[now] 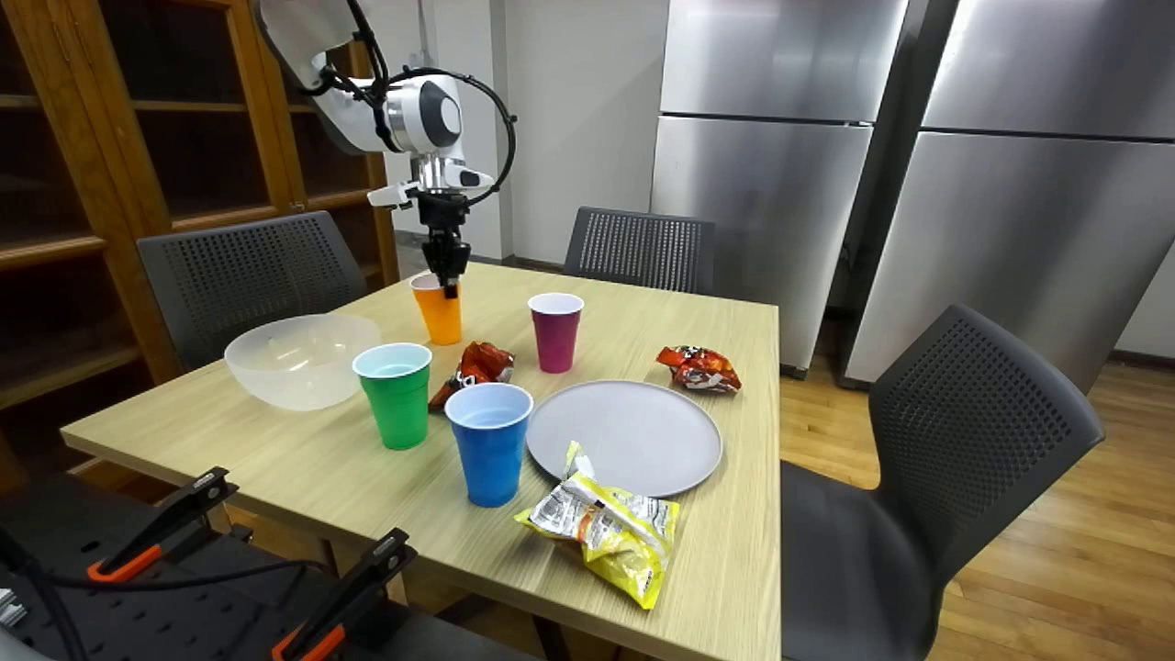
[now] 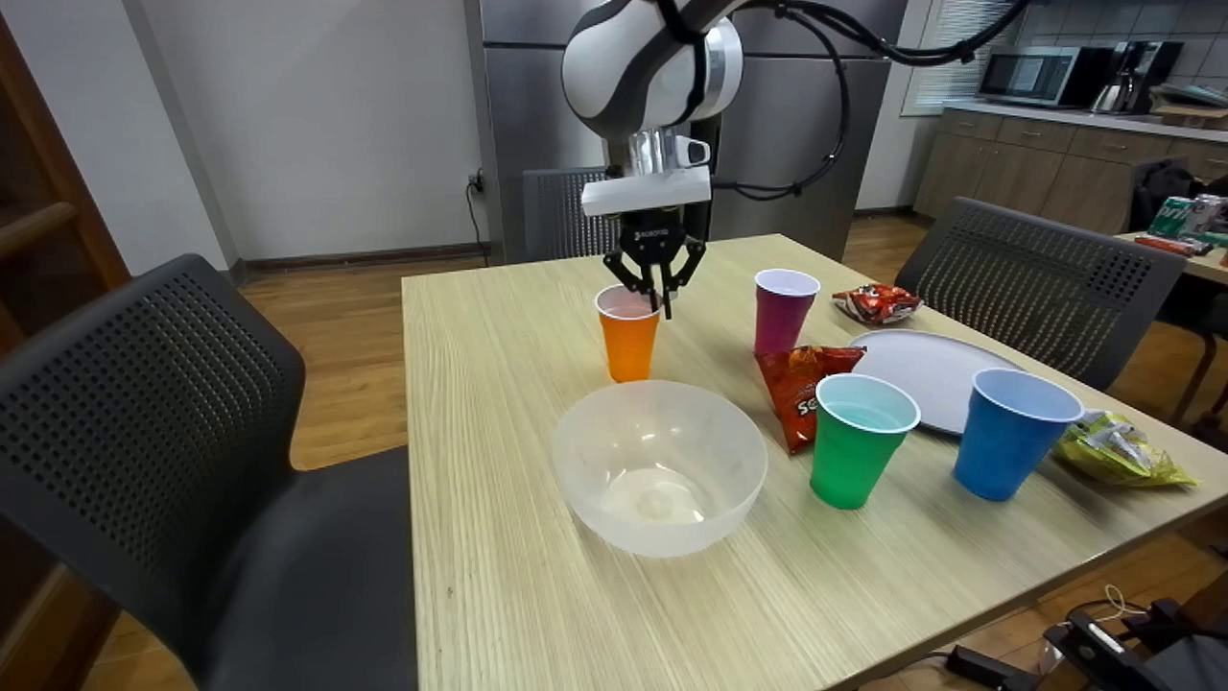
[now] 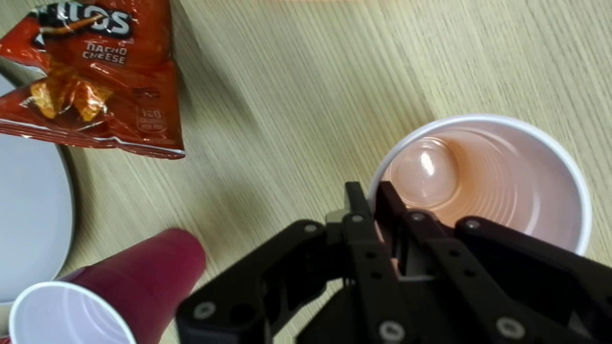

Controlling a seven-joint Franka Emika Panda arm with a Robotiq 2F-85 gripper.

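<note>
The orange cup (image 1: 442, 318) stands upright on the table, its pale inside showing in the wrist view. My gripper is over the near-left part of its rim, one finger outside the wall and the other inside. Only a narrow gap separates the fingers, with the thin rim between them. Whether both fingers press on the cup is not clear. In exterior view 2 the gripper (image 2: 662, 309) points down at the cup's right side.
A frosted bowl (image 2: 658, 470) sits close to the orange cup. Around are a purple cup (image 1: 556, 332), a green cup (image 1: 397, 397), a blue cup (image 1: 489, 446), a grey plate (image 1: 624, 439), a red chip bag (image 3: 97, 74), another red bag (image 1: 700, 369) and a yellow bag (image 1: 606, 529).
</note>
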